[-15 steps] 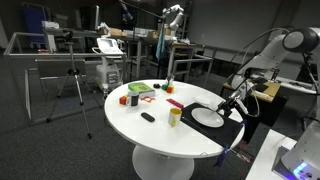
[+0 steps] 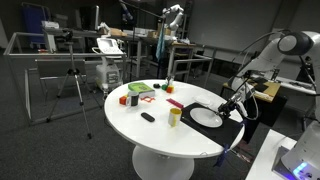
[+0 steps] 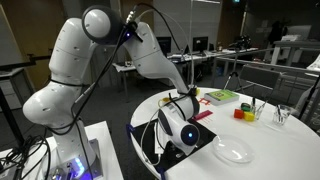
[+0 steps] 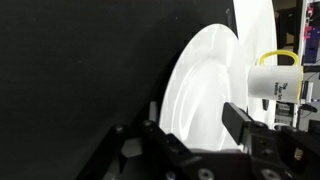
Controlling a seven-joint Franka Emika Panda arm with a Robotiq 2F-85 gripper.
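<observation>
A white plate (image 2: 204, 118) lies partly on a black mat on the round table. In the wrist view the plate (image 4: 205, 85) fills the middle, and its near edge runs in between my two dark fingers. My gripper is open, one finger on each side of that edge, with a gap still showing; whether a pad touches the plate cannot be made out. From the opposite side, the arm's wrist stands over the mat with the plate (image 3: 232, 150) just beside it, and the fingertips are mostly hidden there.
A cup with a yellow handle (image 4: 275, 82) stands beyond the plate. The black mat (image 4: 80, 70) lies under the gripper. Farther off are a green object, a red object (image 2: 175, 103) and a dark object (image 2: 148, 117). The table's front left is clear.
The arm's wrist has shifted slightly at the plate's edge. The plate and the other table objects look to be in the same places.
</observation>
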